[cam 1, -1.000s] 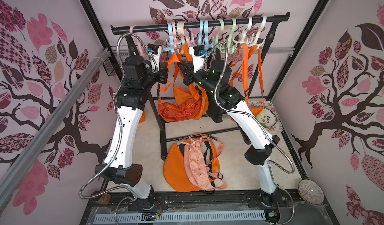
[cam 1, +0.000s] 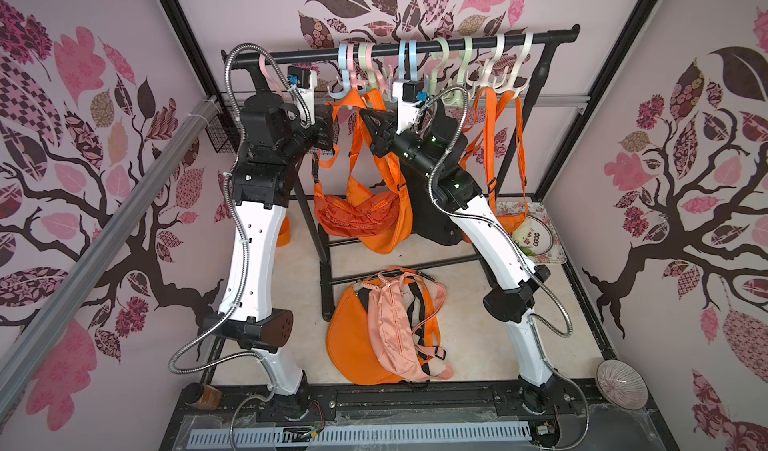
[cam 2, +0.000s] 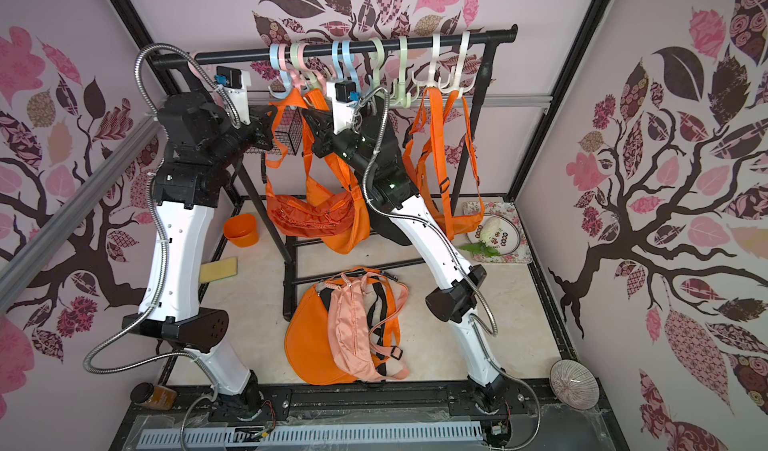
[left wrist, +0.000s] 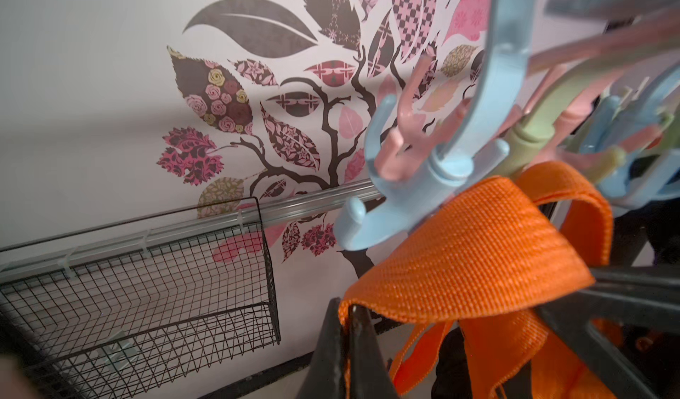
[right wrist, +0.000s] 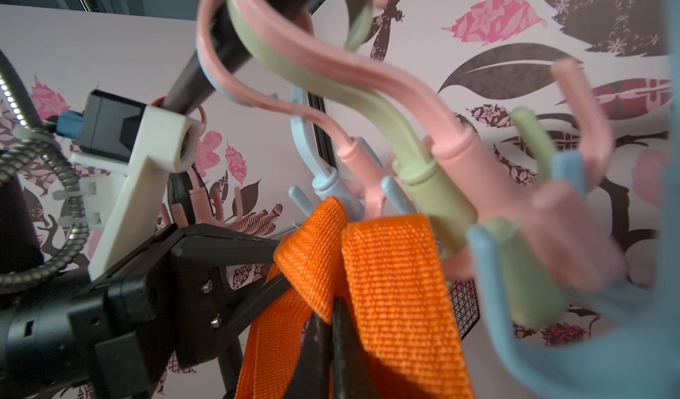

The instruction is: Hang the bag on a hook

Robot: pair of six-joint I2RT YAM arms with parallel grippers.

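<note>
An orange bag hangs below the rack, its wide strap stretched between my two grippers just under the coloured hooks. My left gripper is shut on one edge of the strap. My right gripper is shut on the strap a short way to the right. In the left wrist view, a pale blue hook stands right behind and above the strap, which hides part of it. Whether the strap rests on any prong cannot be told. Pink and green hooks crowd close in the right wrist view.
A black rail carries several hooks. Another orange bag's straps hang at the right. More bags lie on the floor. A wire basket is behind, to the left. My two grippers are close together.
Both grippers have risen and moved toward the rail, bringing the strap up to the hooks. The hanging bag has shifted and its orange flap hangs lower.
</note>
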